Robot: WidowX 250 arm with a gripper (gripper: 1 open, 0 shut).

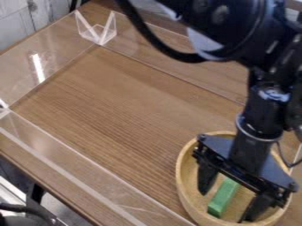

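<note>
My black gripper (231, 177) is down at the lower right, inside a tan round bowl (189, 185), open, with its fingers on either side of a green bar (221, 198). The bar lies in the bowl and is partly hidden by the gripper.
The wooden table (94, 115) is clear across the middle and left. A clear plastic holder (97, 26) stands at the back left. Cables lie off the near left edge. The arm covers much of the right side.
</note>
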